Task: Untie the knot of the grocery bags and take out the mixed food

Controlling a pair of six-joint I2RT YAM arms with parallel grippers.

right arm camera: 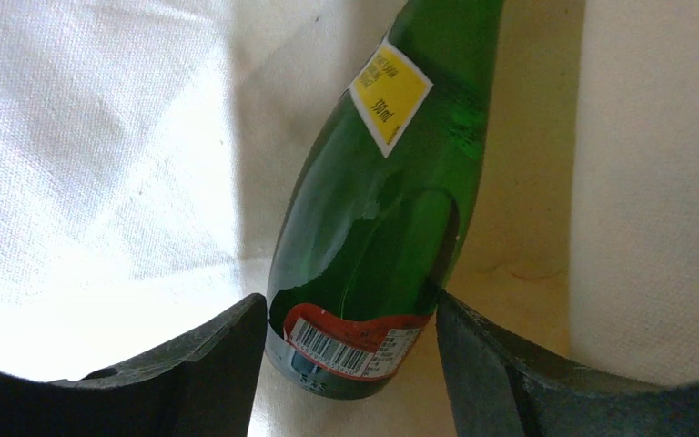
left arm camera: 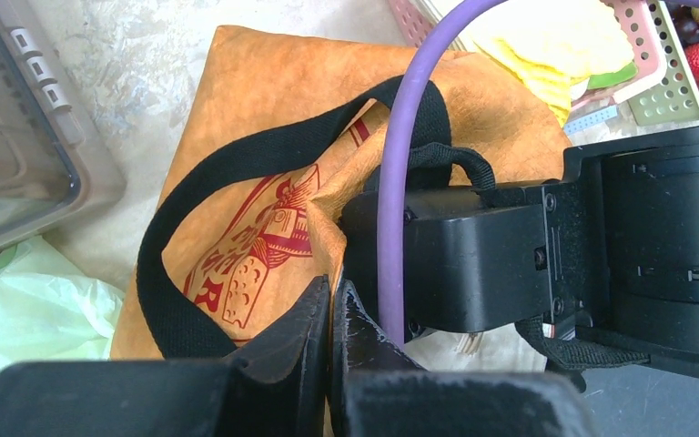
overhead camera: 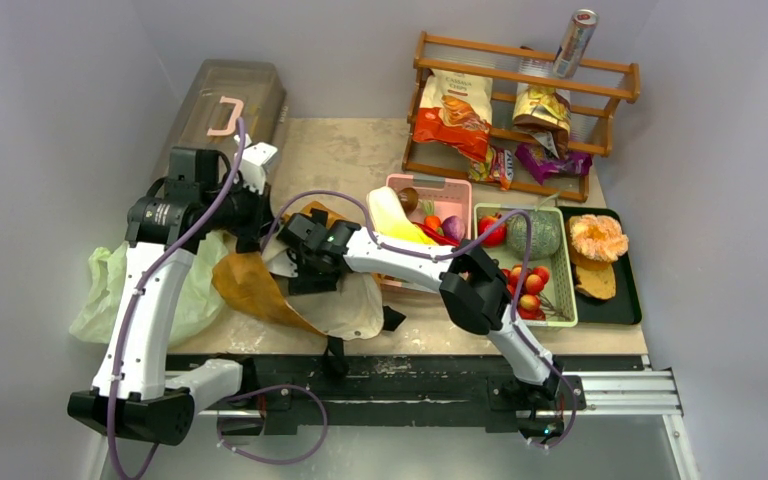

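The tan bag (overhead camera: 247,292) with white lining and black straps lies at the table's centre-left. My left gripper is shut at the bag's upper edge, a thin fold of tan material (left arm camera: 328,241) between or just behind its fingers. My right gripper is inside the bag, fingers part open on either side of a lying green glass bottle (right arm camera: 375,209) with a red label near its base; I cannot tell if they touch it. A pale green plastic bag (overhead camera: 100,300) lies at the left.
A lidded plastic box (overhead camera: 195,100) stands behind left. A pink basket (overhead camera: 425,185), a green basket (overhead camera: 560,300) and a dark tray (overhead camera: 615,310) sit at the right, below a wooden snack rack (overhead camera: 490,45). The back middle is clear.
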